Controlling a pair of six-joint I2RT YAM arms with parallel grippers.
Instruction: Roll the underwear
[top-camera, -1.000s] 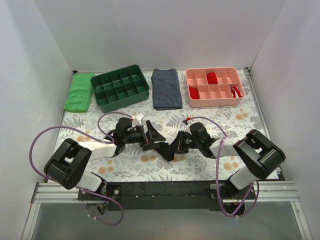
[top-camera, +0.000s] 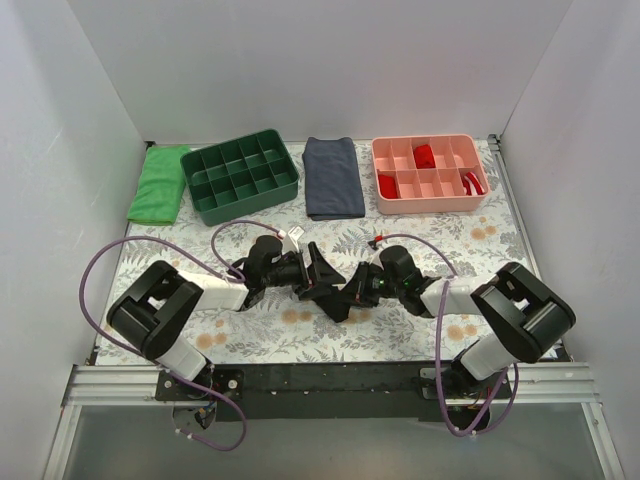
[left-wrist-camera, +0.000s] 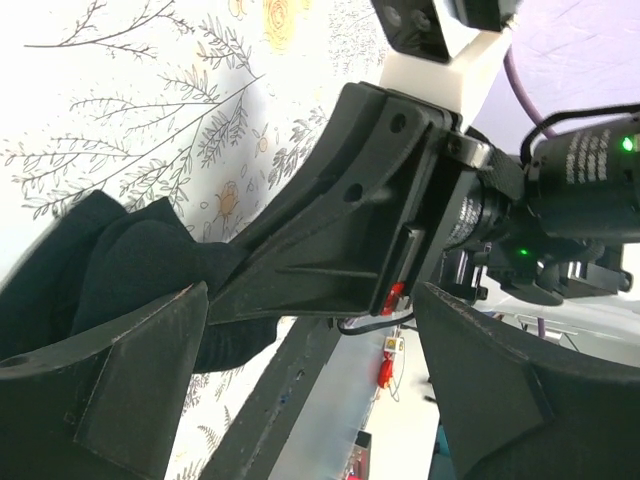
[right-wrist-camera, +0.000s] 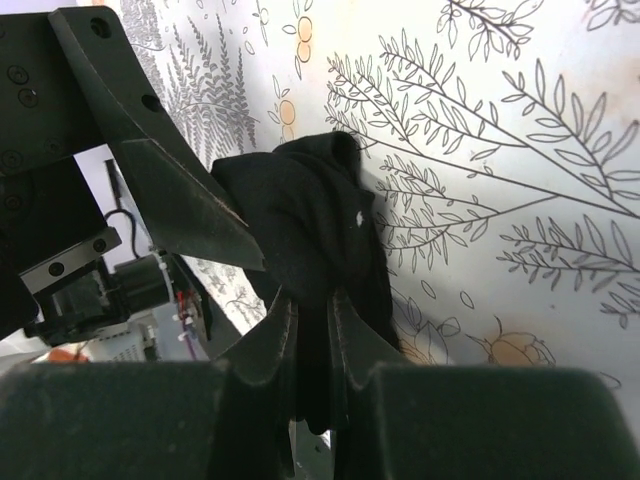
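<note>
The black underwear (top-camera: 333, 305) lies bunched on the patterned table between both grippers. In the right wrist view the black cloth (right-wrist-camera: 300, 210) runs into my right gripper, which is shut on it. My left gripper (top-camera: 312, 278) stands open over the cloth's left part; in the left wrist view its two fingers are wide apart, with the cloth (left-wrist-camera: 120, 270) by one of them and the right gripper's body beyond.
A green divided box (top-camera: 240, 175), a folded green cloth (top-camera: 157, 185), a dark grey cloth (top-camera: 334, 178) and a pink divided box (top-camera: 420, 200) with red items line the back. The table's front edge is close below the work.
My left arm has moved to the right and down, closer to the right gripper over the cloth. The right arm has barely moved.
</note>
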